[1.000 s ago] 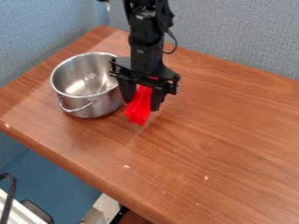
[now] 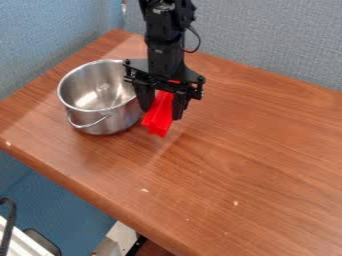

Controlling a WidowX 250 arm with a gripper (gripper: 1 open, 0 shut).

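Note:
My black gripper [image 2: 163, 92] is shut on a red object [image 2: 159, 117], which hangs below it just right of a steel pot [image 2: 83, 116] with a wire handle. The pot stands upright on the wooden table [image 2: 241, 160]. The gripper partly covers the top of the red object, and whether that object touches the table is unclear.
The table is clear to the right and in front. Grey-blue walls stand behind and to the left. The table's left edge runs close by the pot, and a dark cable [image 2: 10, 225] shows at the lower left.
The gripper and the red object have risen slightly and shifted a little to the left. The pot has not moved.

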